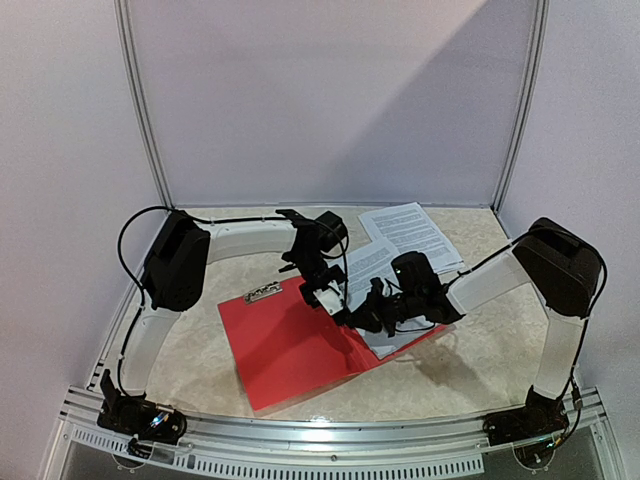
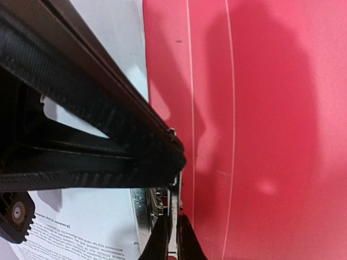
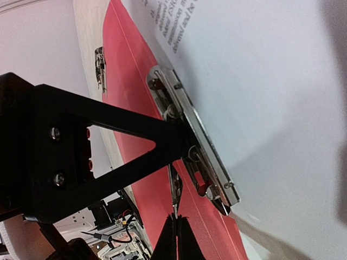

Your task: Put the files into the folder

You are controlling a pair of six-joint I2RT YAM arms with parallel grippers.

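The red folder [image 1: 290, 350] lies open, with printed paper sheets [image 1: 383, 262] on its right side. A metal clip [image 3: 191, 138] runs along the papers' edge near the fold. My left gripper is shut on a thin metal strip [image 2: 173, 208] of this clip. In the top view the right gripper [image 1: 360, 322] meets the left one over the fold. In the right wrist view my right gripper is shut; a thin strip end [image 3: 175, 189] reaches its tips, and whether it is pinched cannot be told. The arms hide much of the clip from above.
A second metal clip [image 1: 263, 292] sits at the left cover's top edge. More printed sheets [image 1: 410, 230] lie behind, overlapping past the folder's top. The tabletop [image 1: 480, 350] is bare to the right. A metal rail [image 1: 330, 430] bounds the front.
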